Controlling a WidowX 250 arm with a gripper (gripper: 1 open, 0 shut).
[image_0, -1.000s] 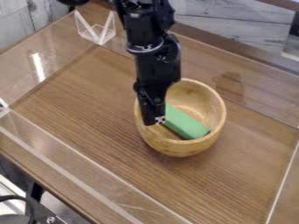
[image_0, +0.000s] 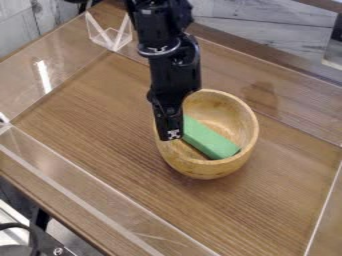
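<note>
A tan round bowl (image_0: 230, 160) sits right of centre on the wooden table, holding a green block (image_0: 210, 138) that lies at a slant. The black gripper (image_0: 170, 128) reaches down from the top to the bowl's upper-left rim, its tips at or just above the block's upper-left end. Whether anything is between its fingers is hard to tell.
The wooden table (image_0: 80, 140) is clear to the left and in front. A pale wall or edge runs along the back right, and a dark cable lies at the lower-left corner.
The gripper has shifted slightly up and left over the last second. The bowl and green block look unchanged.
</note>
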